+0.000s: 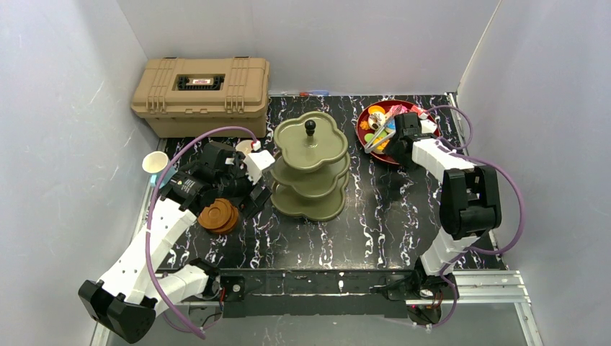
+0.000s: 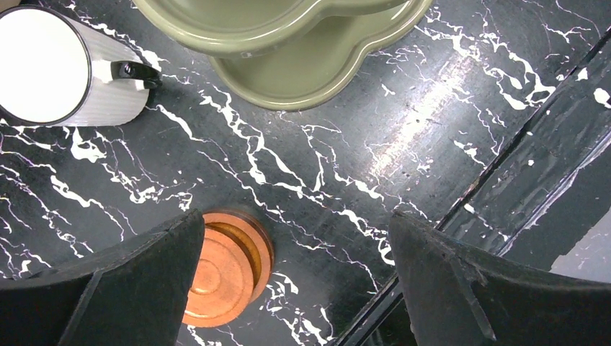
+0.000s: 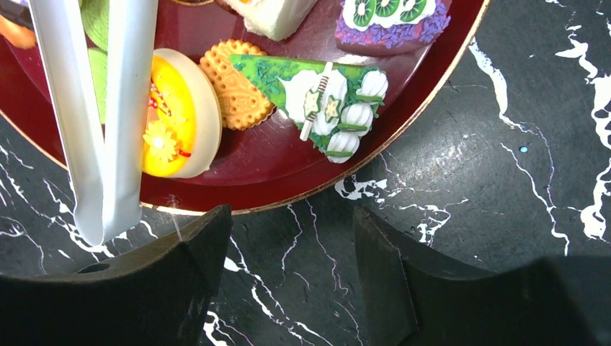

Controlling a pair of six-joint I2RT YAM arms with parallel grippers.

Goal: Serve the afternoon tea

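Observation:
A round red plate point(image 1: 369, 105) at the back right bears several toy pastries and metal tongs point(image 3: 122, 166), whose closed end juts past its rim. In the right wrist view a green cake slice point(image 3: 302, 90), a biscuit point(image 3: 238, 85) and a yellow tart point(image 3: 169, 119) lie near that rim. My right gripper is over the plate's near edge, fingers part open, nothing between them. The green three-tier stand point(image 1: 310, 148) stands mid-table, its tiers bare where visible. Left of it, my left gripper is open and empty above the table by brown coasters point(image 2: 216, 281).
A white mug with a black handle point(image 2: 108, 79) stands near the left gripper. Another cup point(image 1: 154, 162) is at the left edge, and a tan toolbox point(image 1: 202, 97) fills the back left. Bare table point(image 1: 375, 231) lies to the stand's right.

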